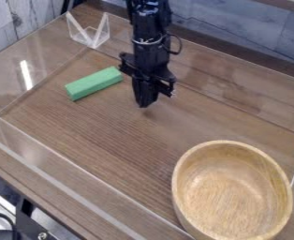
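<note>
My black gripper [143, 88] hangs low over the wooden table in the upper middle of the camera view, just right of a green block [92, 82] that lies at an angle on the table. Whether the fingers are open or shut, or touch anything, is too small and dark to tell. A large light wooden bowl [232, 154] stands at the lower right, well apart from the gripper.
The table [99, 141] has clear room in its middle and lower left. A panelled wall [250, 47] borders the back. Clear plastic pieces stand at the upper left and left edge.
</note>
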